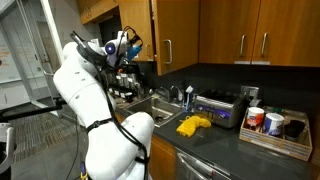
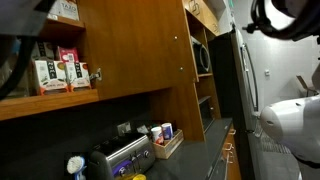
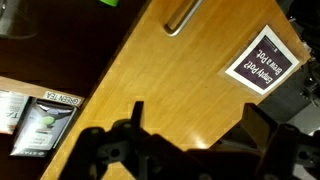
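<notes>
A wooden cabinet door (image 1: pixel 177 35) with a metal handle (image 3: pixel 183 16) stands open at the upper left of exterior view 1. My gripper is open in front of this door's broad face in the wrist view, with nothing between its fingers. The handle lies above the fingers in that view, apart from them. A dark printed label (image 3: pixel 268 60) is stuck on the door at the right. Left of the door, the shelf space shows packets (image 3: pixel 42 127). Whether the fingertips touch the door cannot be told.
Below are a sink (image 1: pixel 150 108), a yellow cloth (image 1: pixel 193 125) and a toaster (image 1: pixel 222 108) on the dark counter (image 1: pixel 230 150). Cups (image 1: pixel 273 124) stand in a wooden tray at the right. Boxes (image 2: pixel 62 73) fill the cabinet shelf. The counter's front stretch is clear.
</notes>
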